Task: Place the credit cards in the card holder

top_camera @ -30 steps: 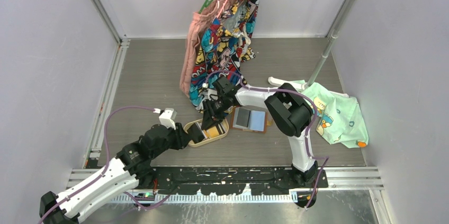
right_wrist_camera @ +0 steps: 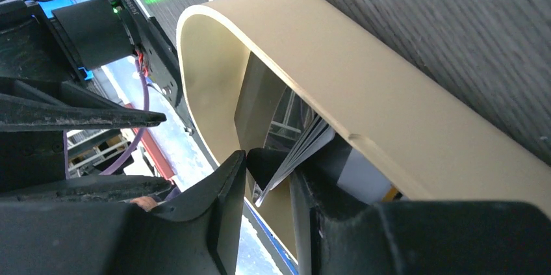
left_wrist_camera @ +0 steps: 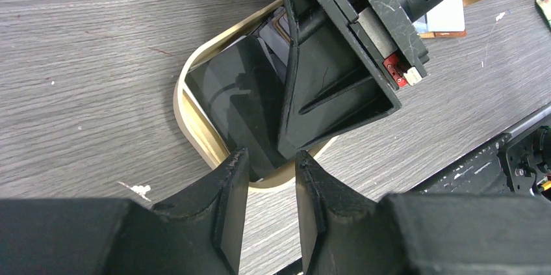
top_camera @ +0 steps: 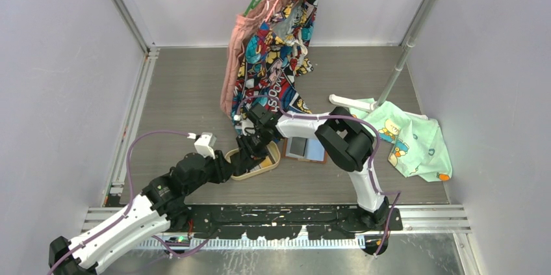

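An oval cream tray holds dark card cases or cards. My right gripper is down inside it, slightly parted, with a fanned stack of cards at its fingertips; whether it grips them is unclear. My left gripper is at the tray’s near left edge, its fingertips a little apart; what is between them, if anything, cannot be seen. A brown item with grey and blue cards lies right of the tray.
Patterned clothing hangs behind the tray. A green cloth lies at the right beside a metal rack pole. The table’s left side is clear.
My right gripper has moved leftward and toward the front, further over the tray, hiding more of its contents. My left arm has not visibly moved.
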